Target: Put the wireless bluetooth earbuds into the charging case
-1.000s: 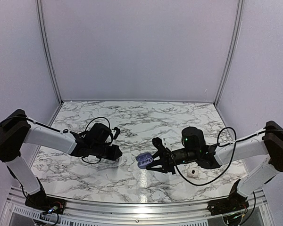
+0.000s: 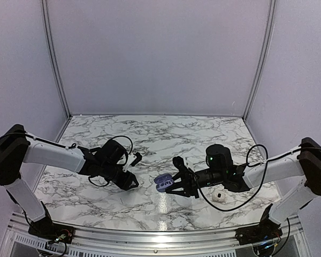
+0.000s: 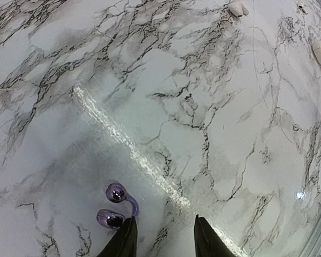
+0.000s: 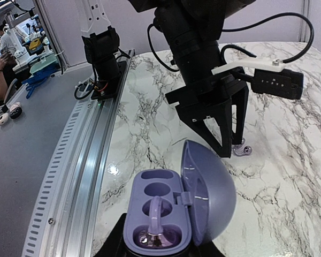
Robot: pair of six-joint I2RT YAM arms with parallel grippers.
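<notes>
The purple charging case (image 4: 156,195) is held up, lid open, in my right gripper (image 2: 168,186), which is shut on it; one purple earbud (image 4: 155,225) sits in a well at its near end. My left gripper is open above the marble table, left of the case in the top view. Just beyond its fingertips, in the left wrist view, lies a purple earbud (image 3: 116,191) with a second rounded purple piece (image 3: 109,218) beside it; whether these are one earbud or two I cannot tell.
White objects (image 3: 237,8) lie on the table, one near my right arm (image 2: 218,197). The back of the marble table (image 2: 155,128) is clear. A metal rail (image 2: 155,229) runs along the front edge.
My left arm has shifted over the last second, its fingertips now slightly nearer the front of the table. The right arm and case have stayed put.
</notes>
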